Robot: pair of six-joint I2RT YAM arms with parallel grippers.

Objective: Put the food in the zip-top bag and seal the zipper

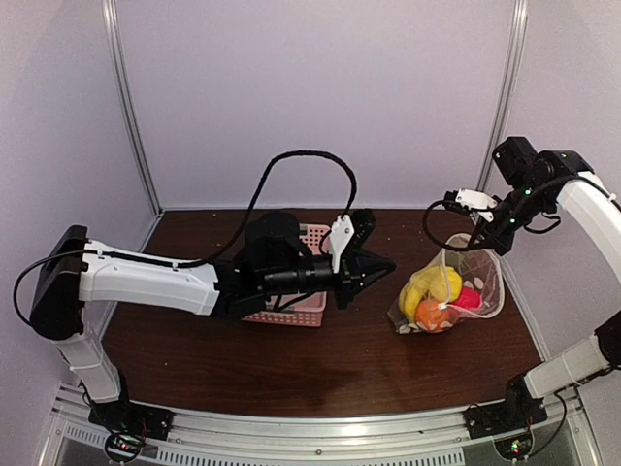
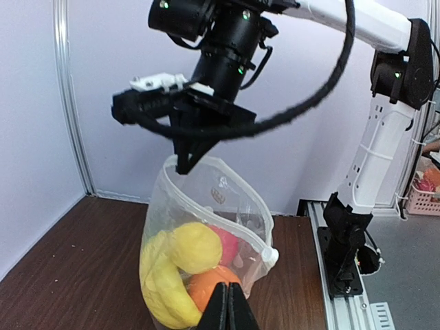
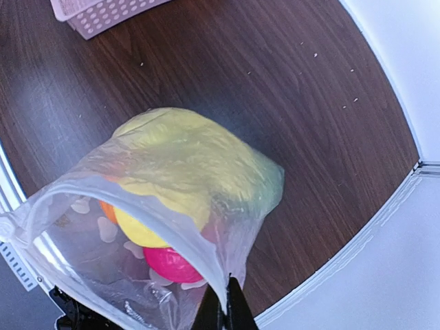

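Note:
The clear zip top bag (image 1: 492,277) hangs from its rim with its mouth open. Inside are a yellow banana (image 2: 167,292), a round yellow piece (image 2: 194,247), an orange one (image 2: 206,285) and a pink one (image 3: 172,265). My right gripper is shut on the bag's rim, at the end away from the slider. In the left wrist view, the white zipper slider end (image 2: 269,256) is beyond and to the right of my left gripper. Those left fingers are shut together with nothing between them, apart from the bag.
A pink basket (image 1: 309,313) stands partly hidden behind the left arm. Bare dark table (image 1: 291,364) lies in front of it. White walls (image 1: 310,107) enclose the back and sides.

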